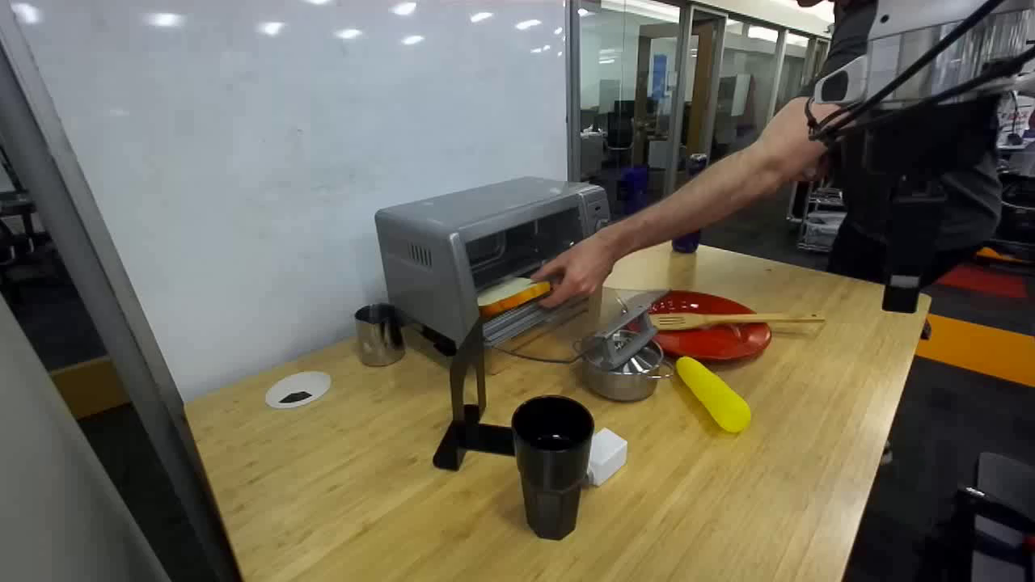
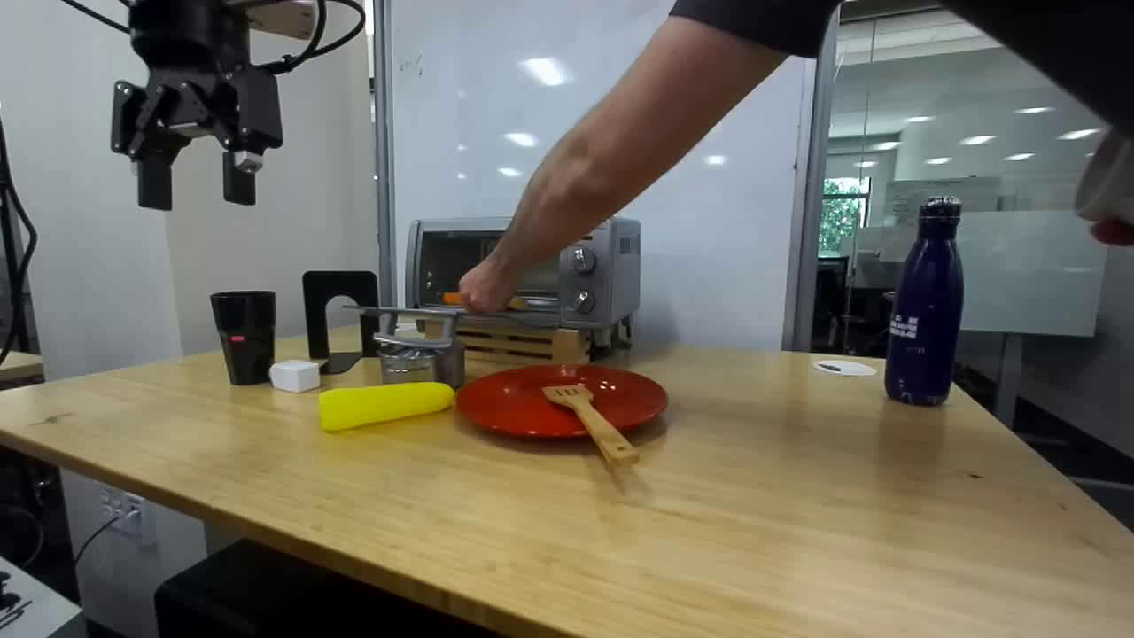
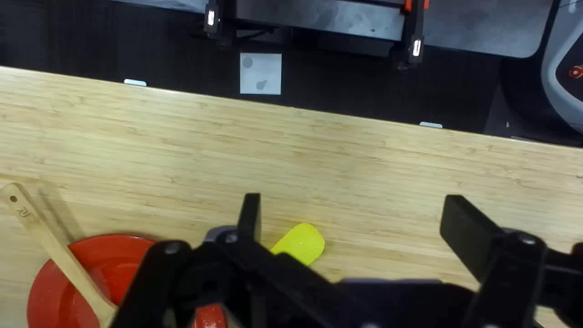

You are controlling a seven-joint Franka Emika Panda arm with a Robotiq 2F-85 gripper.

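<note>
My gripper (image 2: pixel 198 190) hangs high above the table's left side in the second exterior view, open, its two fingers well apart and nothing between them. In the wrist view the fingers (image 3: pixel 250 216) frame bare tabletop, with the end of a yellow object (image 3: pixel 301 243) lower down, partly hidden by the gripper body. A person's hand (image 1: pixel 580 270) reaches to the toaster oven (image 1: pixel 427 262) and touches a bread slice (image 1: pixel 512 295) at its opening. A silver pot (image 1: pixel 622 367) stands in front of the oven. Beside it lies a red plate (image 1: pixel 718 344) with a wooden spatula (image 1: pixel 737 319) across it.
A black cup (image 1: pixel 553 466), white block (image 1: pixel 608 456) and black stand (image 2: pixel 340 314) occupy the near left side. A metal cup (image 1: pixel 379 335) is beside the oven. The blue bottle (image 2: pixel 923 308) stands at the right. The front of the table (image 2: pixel 744 510) is otherwise clear.
</note>
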